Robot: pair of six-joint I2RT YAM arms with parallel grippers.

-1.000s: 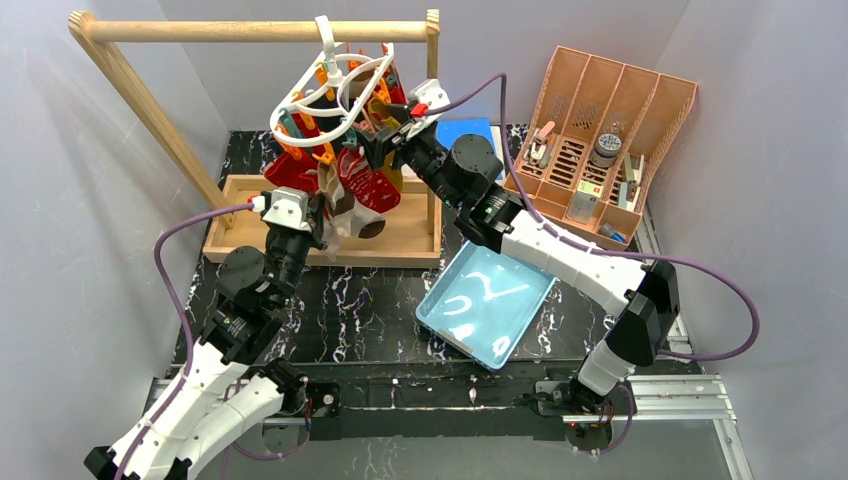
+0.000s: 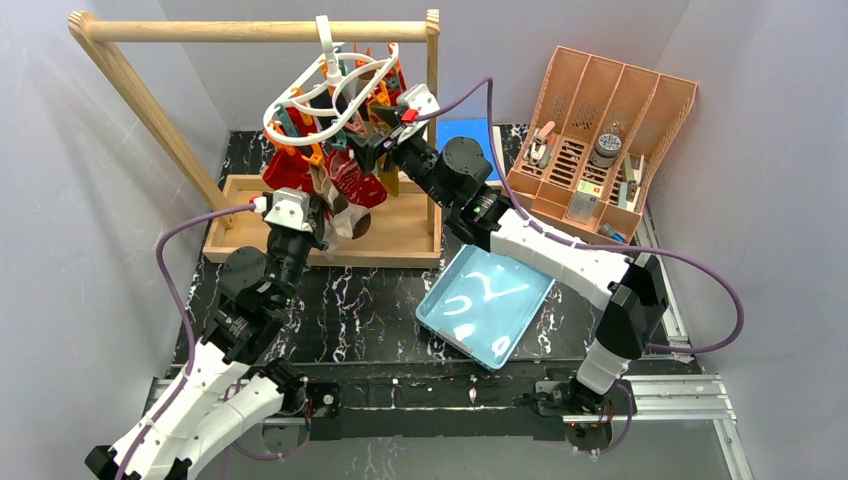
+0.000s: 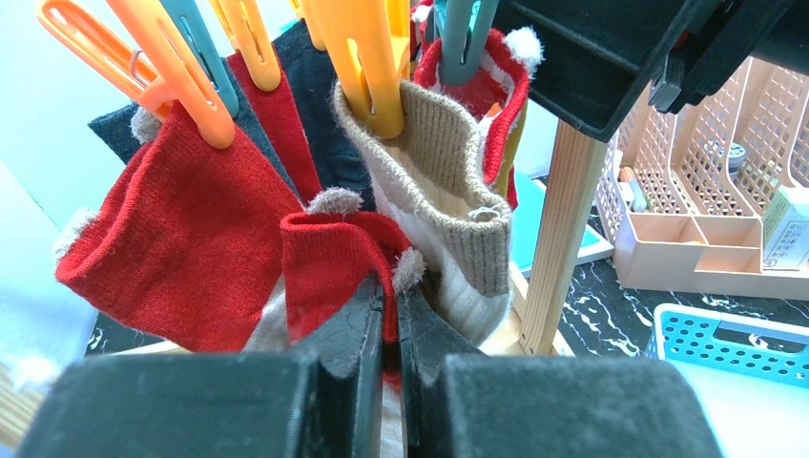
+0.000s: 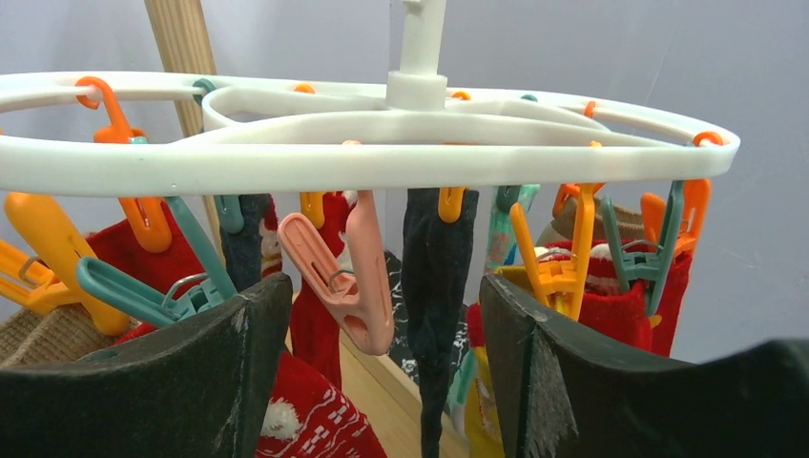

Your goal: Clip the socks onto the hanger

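Observation:
The white round hanger (image 2: 330, 100) hangs from the wooden rail with several coloured clips, many holding socks. My left gripper is shut on the cuff of a small red sock (image 3: 324, 258) with grey tufts, below the clips. Just behind it, a beige sock (image 3: 448, 181) hangs from an orange clip (image 3: 367, 67). My right gripper stands open at the hanger's near right side. A pink clip (image 4: 367, 277) with no sock in it shows between its fingers; I see no contact with either finger.
A wooden tray base (image 2: 400, 225) lies beneath the hanger. At right are an empty blue tray (image 2: 485, 300) and a compartment box (image 2: 610, 130) of small items. The rack's right post (image 3: 563, 239) stands near my right arm. Black table is free at the front.
My right gripper has shifted slightly left. The hanger has swung a little the same way, with its socks. The left arm has stayed put.

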